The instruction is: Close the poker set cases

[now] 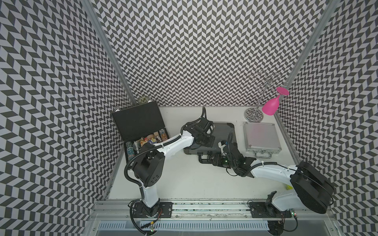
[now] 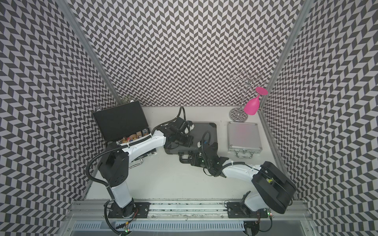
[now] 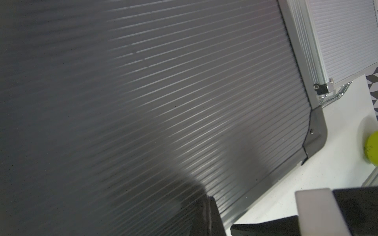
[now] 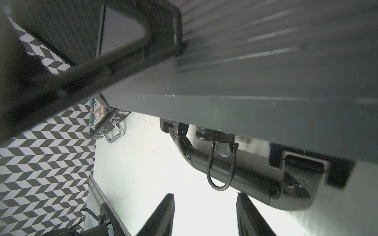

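Observation:
A dark grey case (image 1: 223, 129) lies closed in the middle, its handle (image 4: 248, 184) and latches at the front. My left gripper (image 1: 204, 139) is over its lid; in the left wrist view the lid fills the frame and the fingertips are mostly hidden. My right gripper is part open at the front edge, beside a hanging latch loop (image 4: 222, 186), nothing between its fingers. A black case (image 1: 135, 118) stands open at left, full of chips and cards. A silver case (image 1: 261, 137) lies closed at right.
A chrome stand (image 1: 254, 114) with a pink glass (image 1: 271, 106) is at the back right. A yellow object (image 3: 372, 147) lies at the right. The front of the table is mostly clear.

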